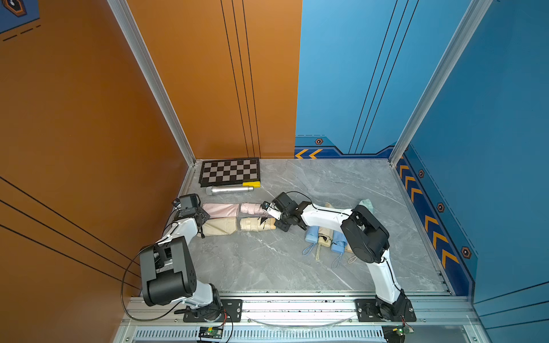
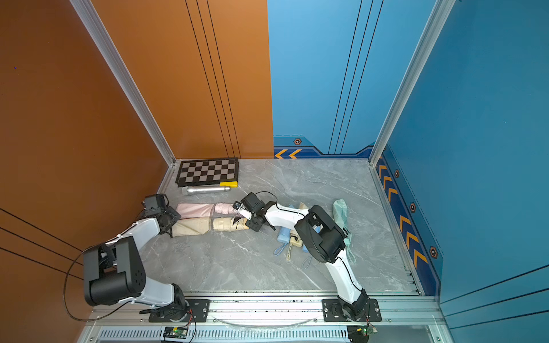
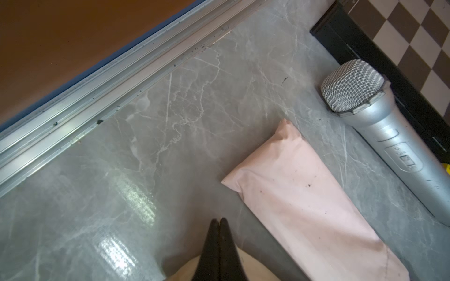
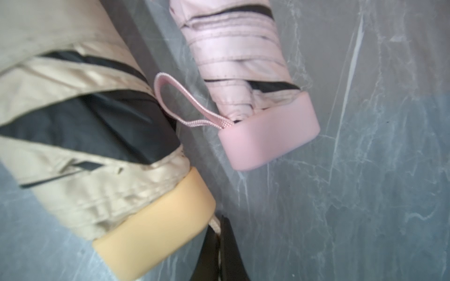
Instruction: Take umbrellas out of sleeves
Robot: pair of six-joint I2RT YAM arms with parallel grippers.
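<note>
The beige umbrella (image 1: pixel 256 223) lies flat, with a narrow gap in the top views between it and the beige sleeve (image 1: pixel 220 226) on its left. My left gripper is shut on the sleeve's far left end; cloth shows on both sides of the fingers. At the yellow handle (image 4: pixel 157 224), my right gripper is shut on the thin beige strap (image 4: pixel 214 223). Just behind lie the pink sleeve (image 3: pixel 304 196) and the pink umbrella (image 4: pixel 243 61), also separated by a slim gap, its pink handle (image 4: pixel 269 131) untouched.
A silver microphone (image 1: pixel 228 189) and a checkerboard (image 1: pixel 230 171) lie behind the sleeves. Blue umbrellas (image 1: pixel 338 240) and a beige one (image 1: pixel 324 236) sit under the right arm. A green item (image 2: pixel 340 214) is at far right. The front middle is bare.
</note>
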